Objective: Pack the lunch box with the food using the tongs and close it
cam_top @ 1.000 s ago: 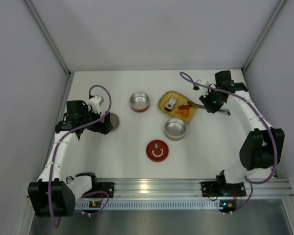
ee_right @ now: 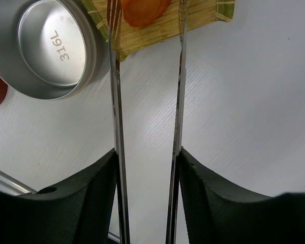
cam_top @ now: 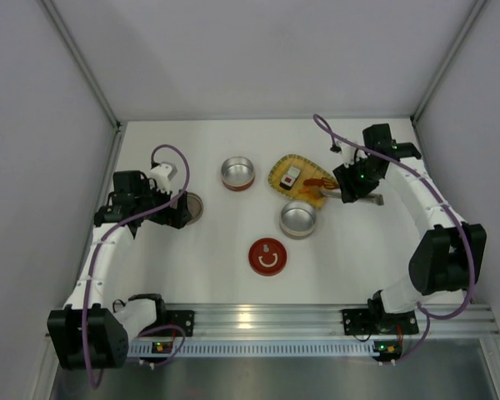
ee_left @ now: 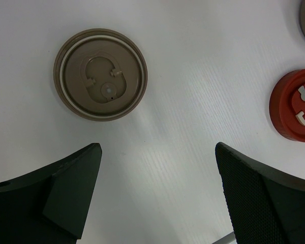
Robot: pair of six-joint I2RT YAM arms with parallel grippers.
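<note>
Steel tongs (ee_right: 176, 122) stand between the fingers of my open right gripper, one arm against each finger. Their forked tip lies beside an orange food piece (ee_right: 145, 11) on the yellow woven mat (cam_top: 280, 165); whether they touch it is hard to tell. A white rice piece with a dark band (cam_top: 289, 177) also rests on the mat. Two steel bowls, one at the back (cam_top: 237, 172) and one near the mat (cam_top: 298, 218), look empty. My left gripper is open and empty above the table, near a brown round lid (ee_left: 102, 73).
A red round lid with a smile mark (cam_top: 267, 257) lies towards the table's front, left of the nearer bowl. Bare white table (cam_top: 229, 225) stretches between the brown lid and the bowls. The nearer bowl stands close to the mat's front edge.
My right gripper and the tongs have shifted slightly to the left and towards the front over the mat. The left arm is still.
</note>
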